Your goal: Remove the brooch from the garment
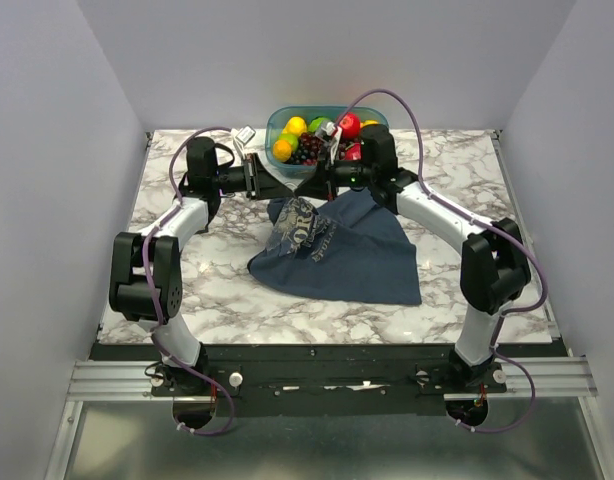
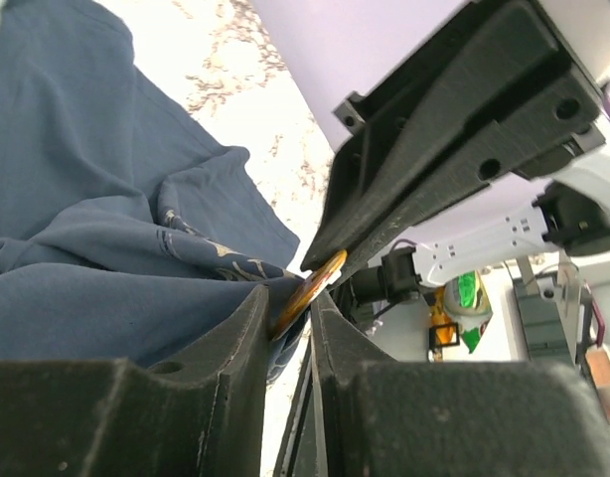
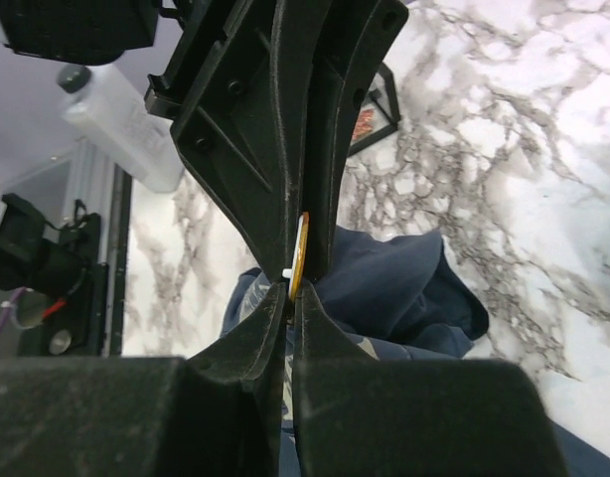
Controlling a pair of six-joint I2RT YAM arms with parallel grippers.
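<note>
The dark blue garment (image 1: 352, 262), with pale printed letters, lies on the table with its upper left part raised in a peak toward both grippers. A thin gold-orange brooch (image 2: 315, 288) shows edge-on between the two sets of fingertips. My left gripper is shut on the brooch, which runs into the gap between its fingers; whether cloth is pinched with it is hard to tell. Facing it, my right gripper is shut, its fingertips at the brooch's other end (image 3: 299, 256). Whether the brooch's edge sits between those tips cannot be made out.
Behind the grippers, close by, stands a clear blue bin (image 1: 274, 125) full of fruit. A small dark-framed item (image 3: 375, 114) lies on the table near the left arm. Marble tabletop (image 1: 227, 290) is bare in front and at both sides.
</note>
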